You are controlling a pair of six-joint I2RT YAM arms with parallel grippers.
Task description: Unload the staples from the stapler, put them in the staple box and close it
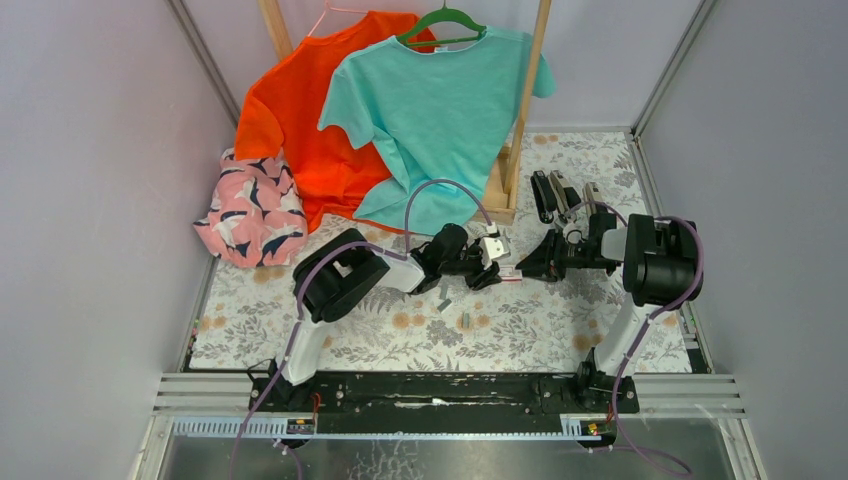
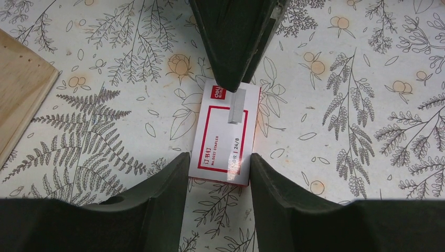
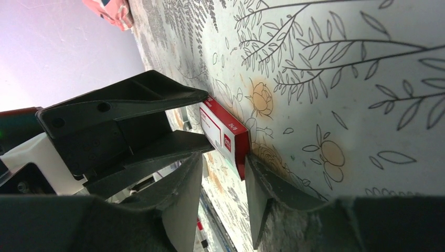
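Observation:
A red-and-white deli staple box (image 2: pixel 215 142) is held just above the patterned table between both grippers. My left gripper is shut on its near end. A grey staple strip (image 2: pixel 236 107) is printed on the box's top, at the tip of the right gripper's finger. My right gripper is at the box's other end, partly open; in its own view the box end sits by its fingertips. Small grey pieces (image 1: pixel 445 305) lie on the table below the left arm in the top view.
Several dark and silver objects, perhaps staplers (image 1: pixel 545 197), stand behind the right arm. Shirts (image 1: pixel 430 120) hang at the back on a wooden rack, beside a pink patterned cloth (image 1: pixel 248 215). The table's front half is mostly clear.

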